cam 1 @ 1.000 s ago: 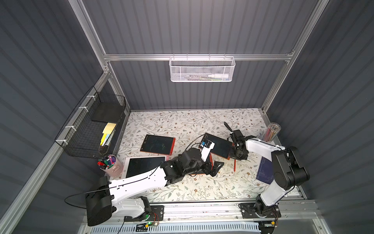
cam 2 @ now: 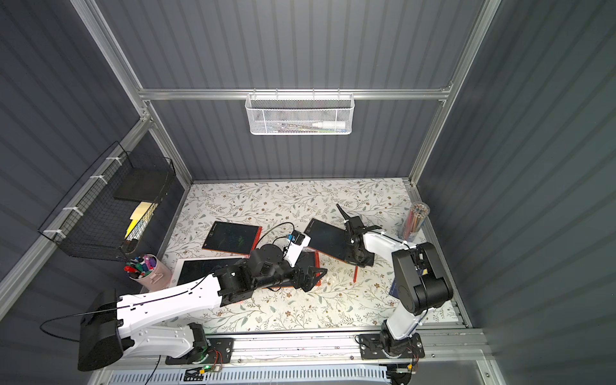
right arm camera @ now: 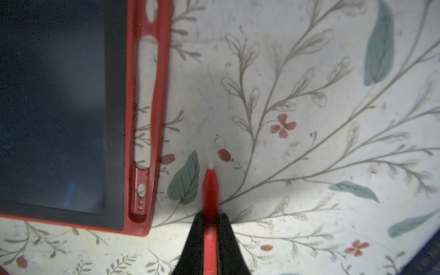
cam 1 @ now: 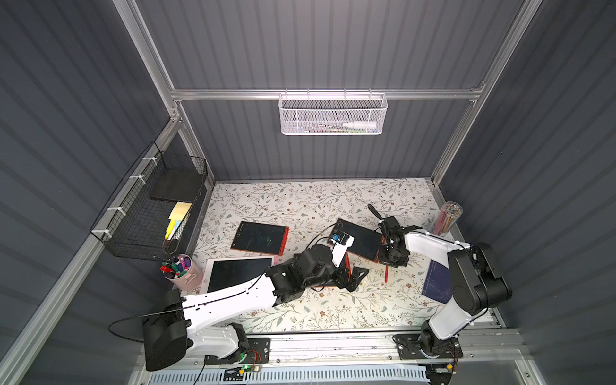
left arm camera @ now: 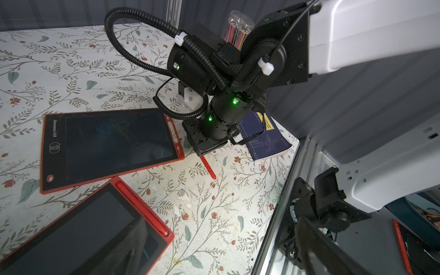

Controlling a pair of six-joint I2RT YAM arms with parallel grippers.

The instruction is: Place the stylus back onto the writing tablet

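The red stylus (right arm camera: 210,188) is pinched between the dark fingers of my right gripper, its pale tip pointing up the right wrist view. From the top left view, the red end of the stylus (cam 1: 386,276) sticks out below the gripper. Left of it lies the black writing tablet (right arm camera: 59,100) with a red border; the long slot (right arm camera: 146,96) in its edge is empty, and the stylus is beside the slot, not in it. My left gripper (cam 1: 359,277) stands open at the front, with nothing between its fingers.
Another red-edged tablet (left arm camera: 91,229) lies under the left gripper. A third tablet (cam 1: 260,237) and a white-framed one (cam 1: 234,274) are farther left. A blue booklet (cam 1: 437,281) and a clear pencil cup (cam 1: 448,218) stand right. The back of the table is clear.
The right arm has shifted only very slightly, with the stylus still in its gripper. The left arm and the tablets look unmoved.
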